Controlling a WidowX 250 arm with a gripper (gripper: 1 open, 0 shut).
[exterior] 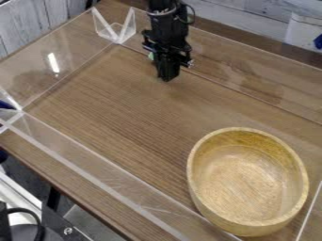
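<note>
The black robot gripper [165, 66] hangs at the upper middle of the wooden tray floor, its fingertips down. It is shut, and I see nothing clearly held in it. A small green object [152, 55] is mostly hidden behind it.
A large tan bowl [247, 212] takes up the lower right. A clear plastic piece [115, 27] stands at the upper left of the gripper. Pale walls edge the floor at the back and sides. The middle and left floor are clear.
</note>
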